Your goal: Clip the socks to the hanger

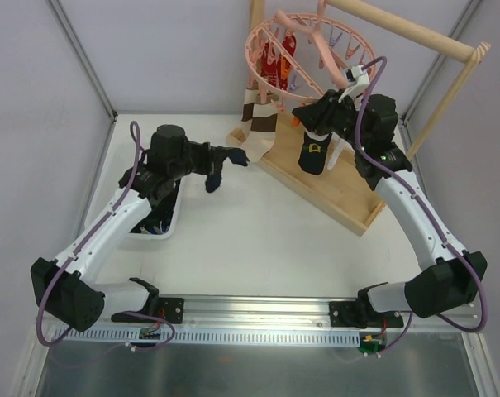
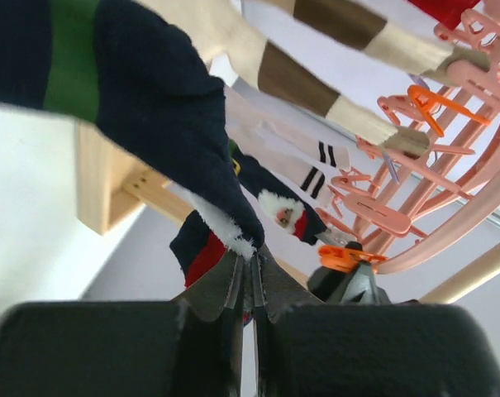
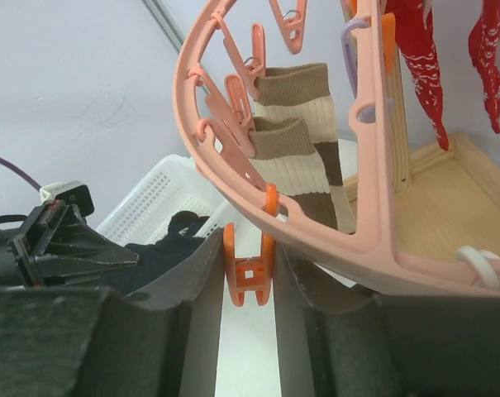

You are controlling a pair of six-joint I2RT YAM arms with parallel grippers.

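Note:
A dark sock with green and red bands [image 2: 150, 124] hangs from my left gripper, which is shut on it and is raised between the basket and the hanger. My right gripper is shut on an orange clip [image 3: 250, 277] on the pink ring hanger [image 1: 266, 78]. Striped socks [image 1: 258, 124] and red socks [image 3: 415, 58] are clipped to the hanger; a dark sock with a yellow mark [image 1: 314, 155] hangs below the right gripper.
The white basket [image 1: 175, 213] with dark socks stands at the left. A wooden board [image 1: 340, 198] and frame carry the hanger at the back right. The white table [image 1: 216, 256] is clear in the middle.

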